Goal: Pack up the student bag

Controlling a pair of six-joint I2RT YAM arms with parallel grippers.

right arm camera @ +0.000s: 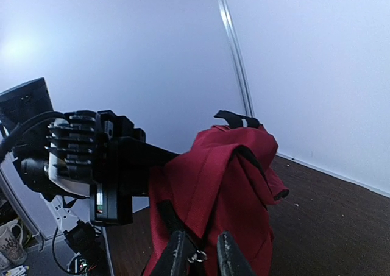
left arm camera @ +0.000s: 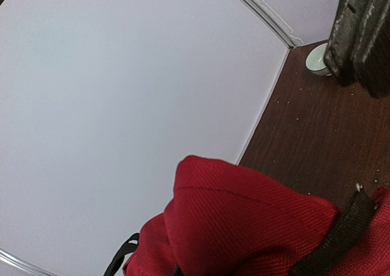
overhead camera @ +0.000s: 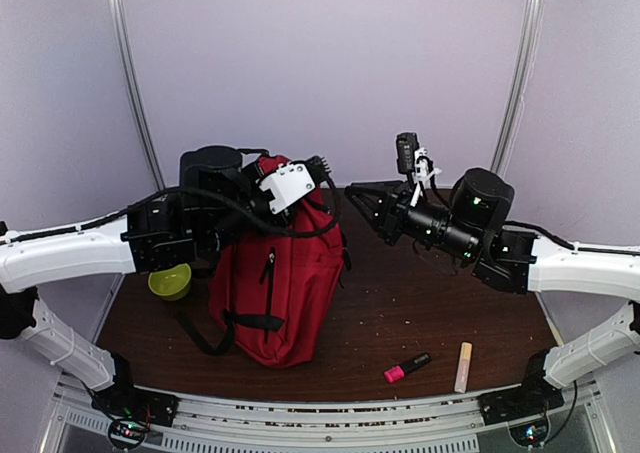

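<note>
The red bag [overhead camera: 275, 283] stands on the dark table left of centre in the top view, its front zip and black straps facing forward. At its upper edge my left gripper is shut on the red cloth; its fingertips are hidden by the fabric. Bag cloth [left arm camera: 244, 221] fills the bottom of the left wrist view. My right gripper stands just right of the bag, its fingers partly open with no object gripped between them. On the table lie a pink and black marker [overhead camera: 407, 367] and a pale capped stick [overhead camera: 463, 367].
A yellow-green bowl [overhead camera: 170, 282] sits left of the bag, partly hidden by the left arm. Bare table [overhead camera: 450, 318] lies to the right of the bag. White walls enclose the back and sides.
</note>
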